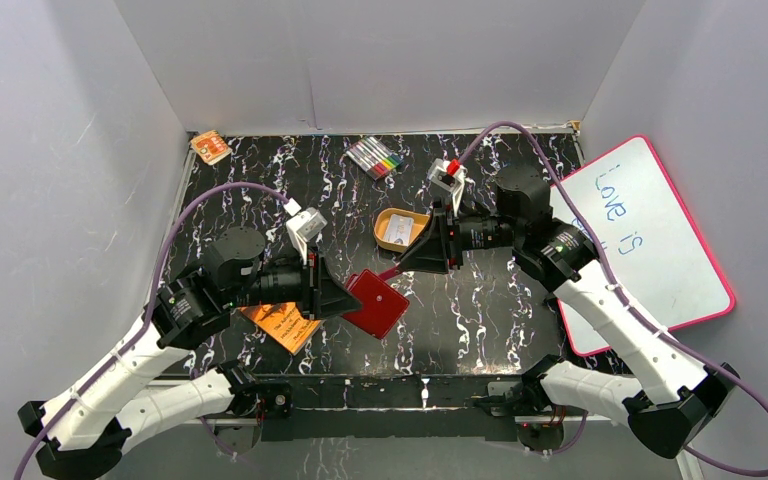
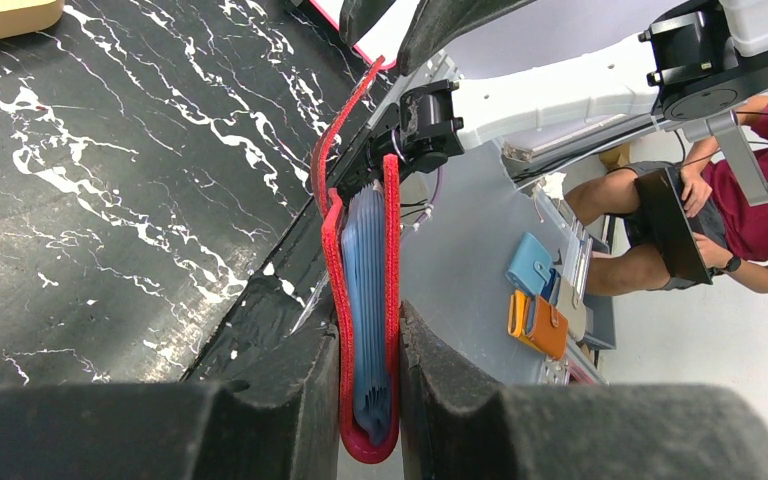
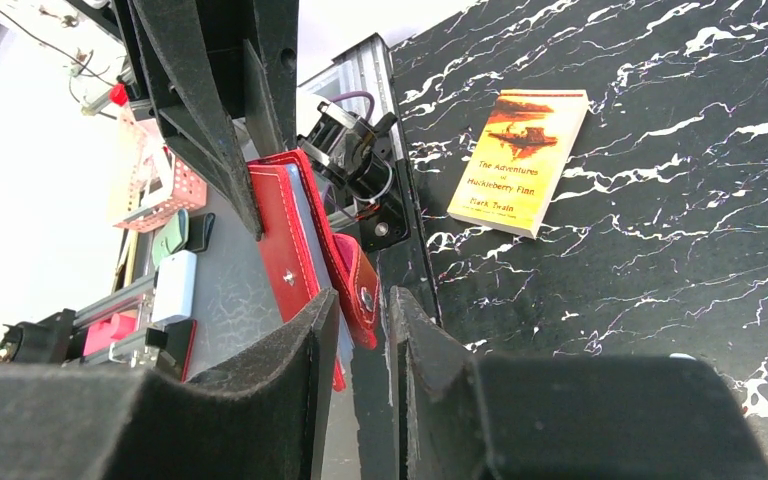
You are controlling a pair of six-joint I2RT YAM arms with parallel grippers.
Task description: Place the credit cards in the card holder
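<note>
A red leather card holder (image 1: 379, 305) with blue sleeves inside hangs over the middle of the table. My left gripper (image 1: 345, 300) is shut on it; in the left wrist view the holder (image 2: 391, 250) stands upright between the fingertips, its red strap rising from it. My right gripper (image 1: 407, 264) is at the holder's upper-right side, by the strap; in the right wrist view its fingertips sit close at the holder (image 3: 282, 255), and I cannot tell whether they grip it. A yellow tray (image 1: 381, 232) behind the grippers holds pale cards (image 1: 397, 229).
An orange book (image 1: 282, 326) lies below my left arm, markers (image 1: 372, 157) and a small orange item (image 1: 210, 146) at the back, a whiteboard (image 1: 650, 260) on the right. The table is clear right of the holder.
</note>
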